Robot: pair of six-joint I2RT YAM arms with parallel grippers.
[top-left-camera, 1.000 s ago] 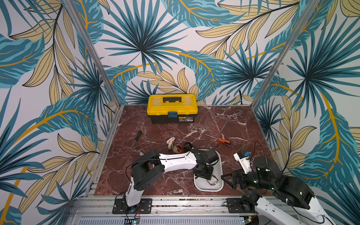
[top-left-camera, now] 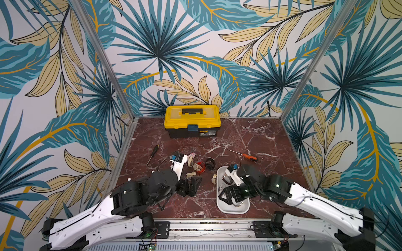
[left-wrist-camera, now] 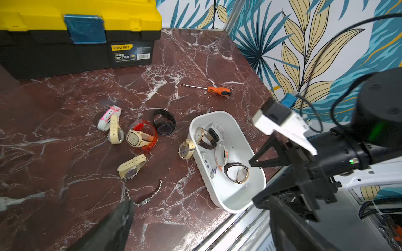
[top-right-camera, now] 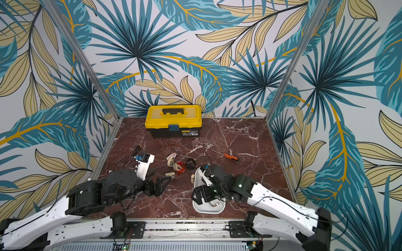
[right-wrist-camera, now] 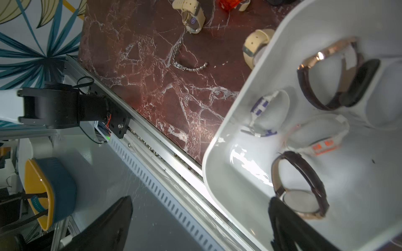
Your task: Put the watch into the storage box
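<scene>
My left gripper (top-left-camera: pixel 189 186) is open above the table, left of the white storage box (left-wrist-camera: pixel 222 192), with nothing between its fingers. My right gripper (top-left-camera: pixel 229 194) hangs open over the box, empty. Inside the box lie several watches, including a brown one (right-wrist-camera: pixel 307 177) and a rose-gold one (right-wrist-camera: pixel 309 60). Outside, left of it, lie a cream watch (left-wrist-camera: pixel 186 149), another cream one (left-wrist-camera: pixel 131 166), a red one (left-wrist-camera: pixel 150 142), a black one (left-wrist-camera: pixel 164 123) and a metal bracelet watch (left-wrist-camera: pixel 147 196).
A yellow-and-black toolbox (top-left-camera: pixel 192 125) stands at the back. An orange screwdriver (top-left-camera: pixel 249 157) lies back right, a dark screwdriver (top-left-camera: pixel 155 149) at the left. The table is clear between the toolbox and the watches.
My left arm has drawn back leftward from over the box. My right gripper has moved left from the box's right side to over it.
</scene>
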